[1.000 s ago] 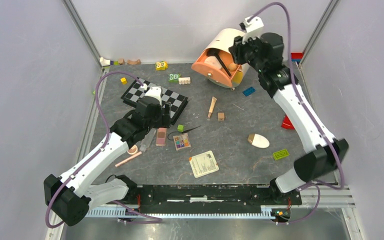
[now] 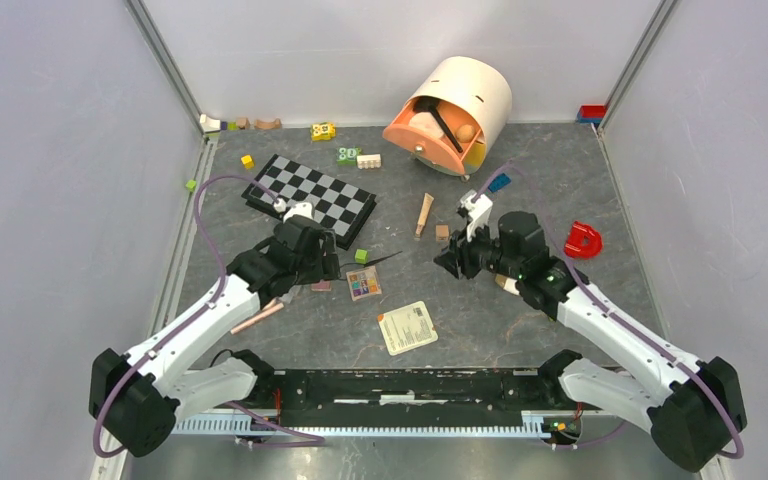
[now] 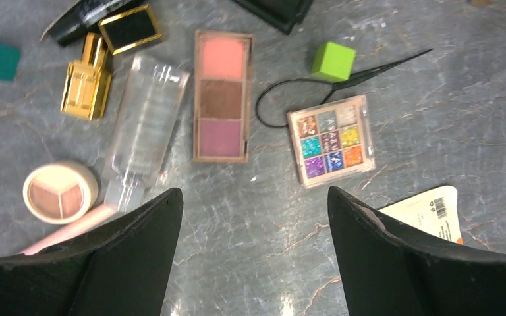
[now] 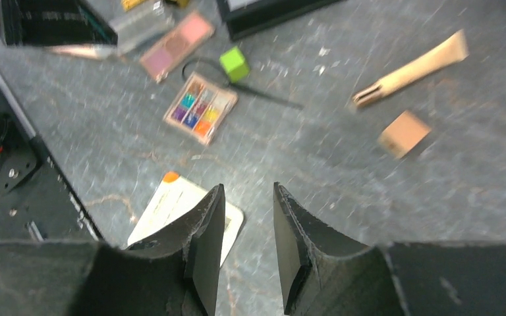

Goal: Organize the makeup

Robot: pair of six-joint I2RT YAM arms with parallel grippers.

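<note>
In the left wrist view a three-pan palette (image 3: pixel 222 97), a nine-colour palette (image 3: pixel 331 141), a round compact (image 3: pixel 60 192), a clear bottle (image 3: pixel 146 118) and a gold tube (image 3: pixel 87 89) lie on the table. My left gripper hangs over them, open, nothing between its fingers. A beige tube (image 4: pixel 414 68) is on the table in the right wrist view. Partly open, my right gripper holds nothing and hovers above the table's middle right. At the back, the cream-and-orange makeup box (image 2: pixel 482 84) stands open with a black-handled brush (image 2: pixel 442 125) inside.
A checkerboard (image 2: pixel 325 195) lies behind the left arm. Loose blocks, such as a green cube (image 2: pixel 361 256) and a wooden cube (image 2: pixel 442 232), are scattered about. A white card (image 2: pixel 407 328) rests near the front. Bare table spreads between the card and the right arm.
The right arm has swung from the makeup box toward the front, down to the middle right. My left gripper has shifted slightly toward the front.
</note>
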